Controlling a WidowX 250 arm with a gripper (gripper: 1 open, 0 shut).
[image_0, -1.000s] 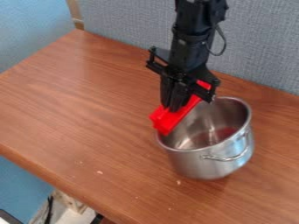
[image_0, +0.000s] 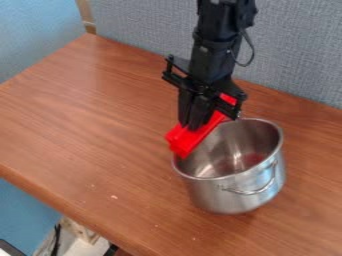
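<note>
My black gripper (image_0: 203, 110) hangs tilted over the back-left rim of a steel pot (image_0: 234, 190), shut on a red block (image_0: 183, 140). The block slants down to the left, its lower end at or just over the pot's left rim; whether it touches the rim I cannot tell.
The wooden table (image_0: 87, 125) is clear to the left and around the pot. A grey padded wall (image_0: 294, 50) runs along the back. The table's front-left edge drops off to a blue surface and some clutter.
The gripper and red block have shifted slightly left. The pot sits a little nearer the front and left than a second ago.
</note>
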